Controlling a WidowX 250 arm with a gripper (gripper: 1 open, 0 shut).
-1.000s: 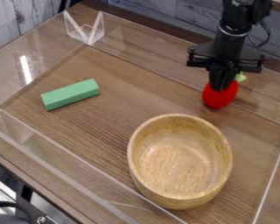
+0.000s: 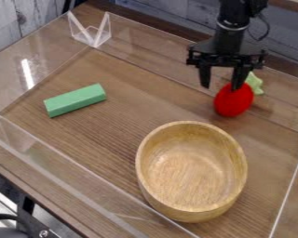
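Note:
The black gripper point(image 2: 226, 62) is at the upper right, raised just above and left of a red round object point(image 2: 235, 100), with its fingers spread apart and nothing visible between them. The red object has a light green leafy top, partly hidden behind it. A green rectangular block point(image 2: 75, 99) lies at the left. A wide, empty wooden bowl point(image 2: 192, 189) stands at the bottom centre-right.
The wooden table point(image 2: 89, 177) has free room in the middle and at the lower left. A pale wall or border runs along the back edge, behind the arm.
The gripper has risen from over the red object and shifted slightly left, uncovering it and more of the light green leafy top behind it.

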